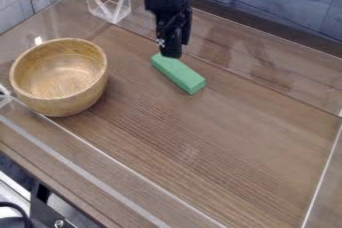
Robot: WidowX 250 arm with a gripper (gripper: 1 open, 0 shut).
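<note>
A green rectangular block (178,74) lies flat on the wooden table (227,162), angled from upper left to lower right. Above and behind it, near the top centre of the camera view, my gripper (166,42) hangs open and apart from the block, with nothing visible between its dark fingers.
A large wooden bowl (58,77) sits at the left. A clear plastic object (110,0) stands at the back left, beside the gripper's arm. The right and front of the table are clear, with a blue-grey edge along the back right.
</note>
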